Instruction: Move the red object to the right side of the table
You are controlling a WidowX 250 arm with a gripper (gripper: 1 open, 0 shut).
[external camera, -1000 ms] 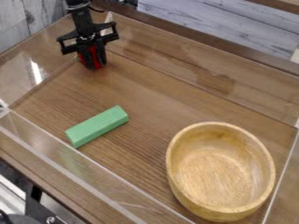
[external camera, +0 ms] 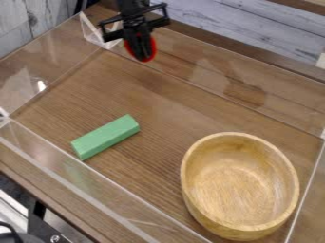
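Observation:
At the top of the camera view, left of centre, my black gripper is shut on the red object. Parts of the object show red between and below the dark fingers. Its upper part is hidden by the gripper. It seems to hang above the wooden table, though the exact height cannot be told from this view.
A green block lies on the lower left of the table. The round wooden bowl stands at the lower right. Bare table stretches across the middle and the upper right, out to the raised edge.
The gripper has moved to the right and toward the top of the view, carrying the red object with it. Block and bowl are where they were.

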